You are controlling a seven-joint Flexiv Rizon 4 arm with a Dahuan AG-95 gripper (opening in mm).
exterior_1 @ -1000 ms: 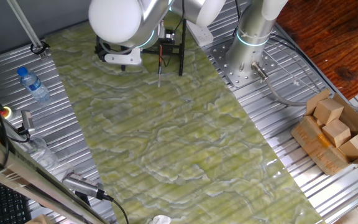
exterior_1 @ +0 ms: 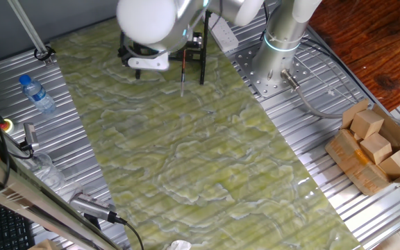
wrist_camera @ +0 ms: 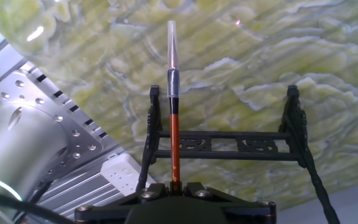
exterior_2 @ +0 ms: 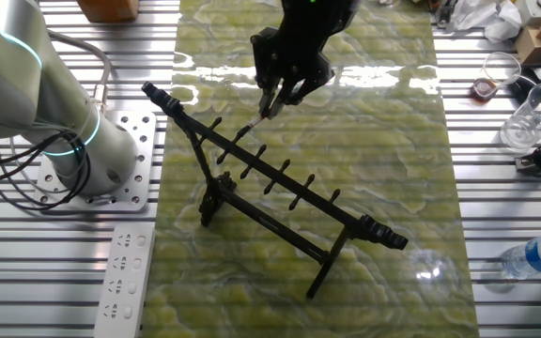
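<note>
In the wrist view, my gripper is shut on a brush point(wrist_camera: 174, 140) with an orange-brown handle, a black ferrule and a clear tip cover, pointing straight away from the fingers. Exterior view 1 shows the same brush point(exterior_1: 183, 73) hanging tip down beside the rack. A black rack point(exterior_2: 270, 174), with a row of short pegs along its top bar, stands on the green marbled mat. From exterior view 2, the gripper point(exterior_2: 272, 109) is close to the bar, near its left-hand pegs. Whether the brush touches a peg cannot be made out.
A white power strip point(exterior_2: 124, 282) lies near the rack and the robot's base. Opposite, a water bottle point(exterior_1: 37, 94) stands beyond the mat's edge. A cardboard box point(exterior_1: 356, 163) holds wooden blocks. Most of the mat point(exterior_1: 186, 167) is bare.
In exterior view 1, the arm and gripper have shifted right, towards the rack's upright, and the brush has moved with them. The rack appears unmoved.
</note>
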